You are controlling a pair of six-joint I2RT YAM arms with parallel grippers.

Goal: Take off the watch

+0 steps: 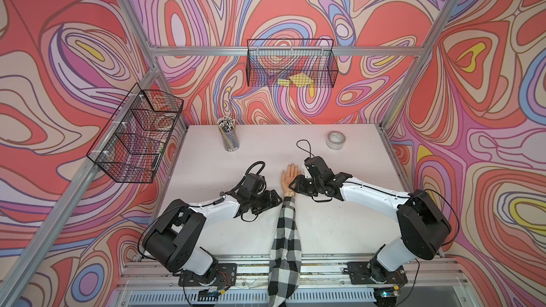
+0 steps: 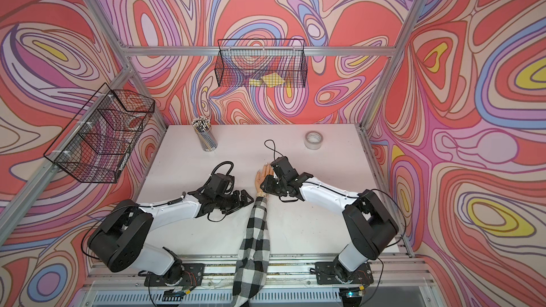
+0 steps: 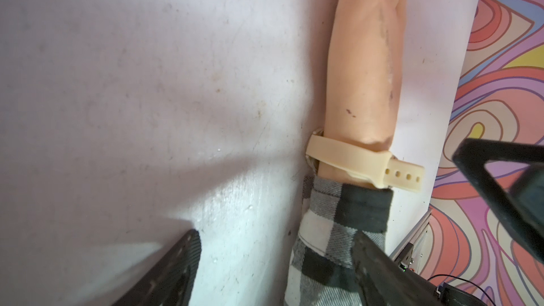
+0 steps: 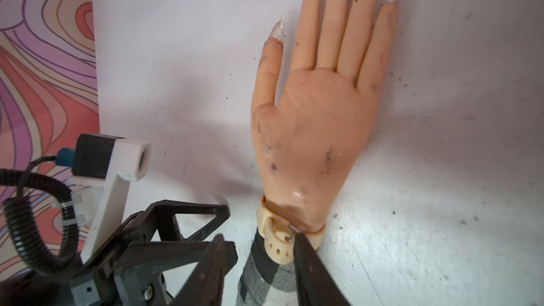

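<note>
A cream watch strap [image 3: 351, 157] circles the wrist of a model hand [image 4: 308, 130], just above a black-and-white checked sleeve [image 3: 323, 223]. Its buckle and holed tail [image 4: 279, 247] show in the right wrist view; the tail end juts out sideways in the left wrist view. My left gripper [image 1: 277, 197] is open at the left side of the wrist, apart from the strap, nothing between its fingers. Over the hand's right side hovers my right gripper [image 1: 296, 184], its fingers [image 4: 210, 272] part open, the strap and sleeve appearing in the gap without a visible grip.
A holder of pencils [image 1: 228, 136] stands at the back left, a roll of tape [image 1: 335, 139] at the back right. Wire baskets [image 1: 292, 68] hang on the frame. The two grippers are close together at the wrist; the middle of the table [image 1: 358, 221] is otherwise clear.
</note>
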